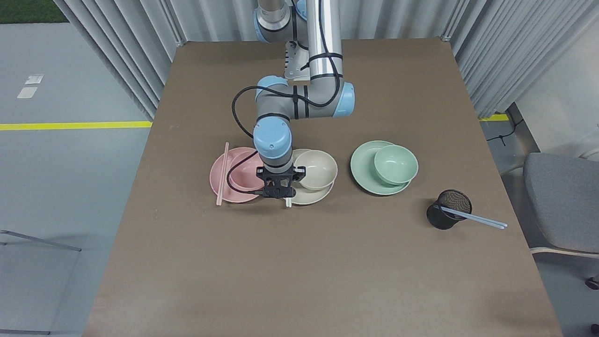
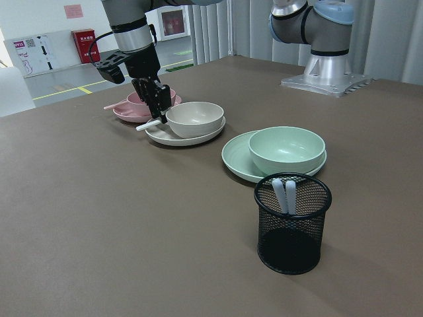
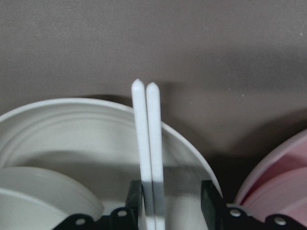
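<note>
My gripper is open, its two black fingers low on either side of a pair of white chopsticks (image 3: 153,143), which lie across the rim of a cream plate (image 1: 309,195) beside a cream bowl (image 1: 316,168). In the left view the gripper (image 2: 158,116) hangs right at the cream bowl's left side, over the plate. In the front view the arm hides part of the chopsticks and plate.
A pink plate and bowl (image 1: 243,171) with pink chopsticks (image 1: 222,174) sit to the left. A green plate (image 1: 362,165) with green bowl (image 1: 396,164) and a mesh cup (image 1: 441,219) holding blue chopsticks are to the right. The near table is clear.
</note>
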